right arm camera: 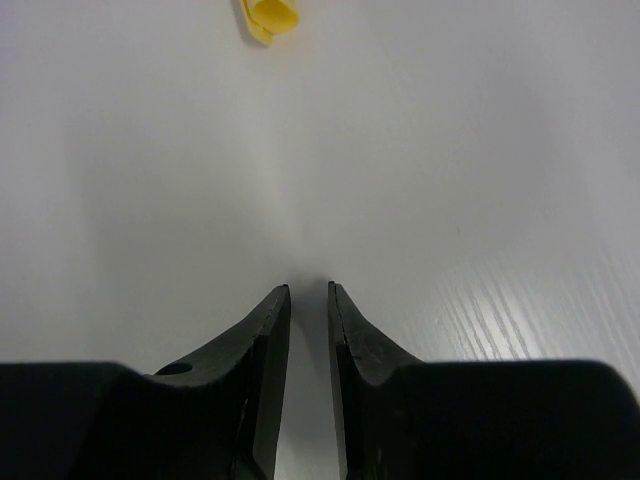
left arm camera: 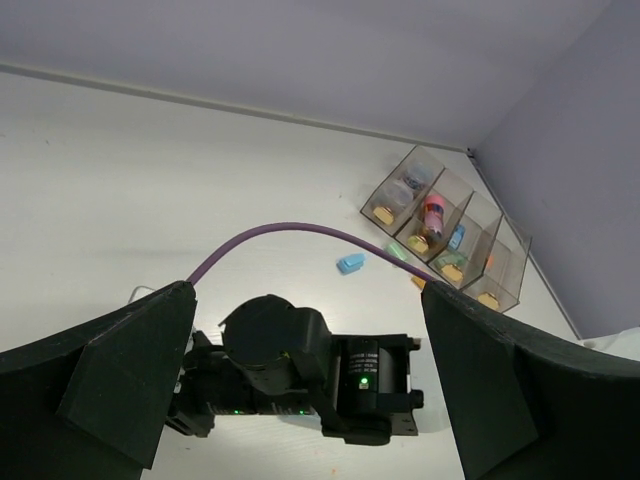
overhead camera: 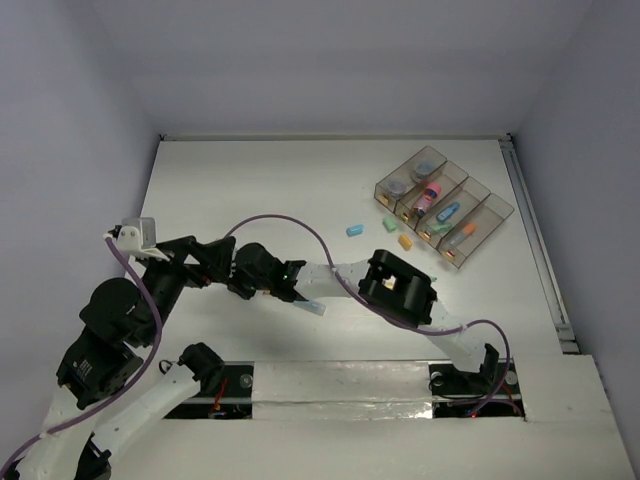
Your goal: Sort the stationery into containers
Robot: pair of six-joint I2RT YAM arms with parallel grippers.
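Observation:
My left gripper is open, its fingers wide apart, with the right arm seen beyond the gap. In the right wrist view my right gripper has its fingers almost together above the white table; nothing shows in the narrow gap. A yellow rolled piece (right arm camera: 270, 14) lies past the fingertips, cut off by the upper edge. Beside the right arm in the top view lies a light blue tube-like item (overhead camera: 311, 307), partly covered. Toward the tray are a small blue piece (overhead camera: 354, 230), a green one (overhead camera: 390, 224) and an orange one (overhead camera: 405, 242).
A clear divided tray (overhead camera: 487, 229) stands at the back right, holding a pink item (overhead camera: 432, 190), a blue item (overhead camera: 448, 212) and an orange one (overhead camera: 469, 229). The two arms are close together at the left. Bare table (overhead camera: 260, 180) stretches along the back.

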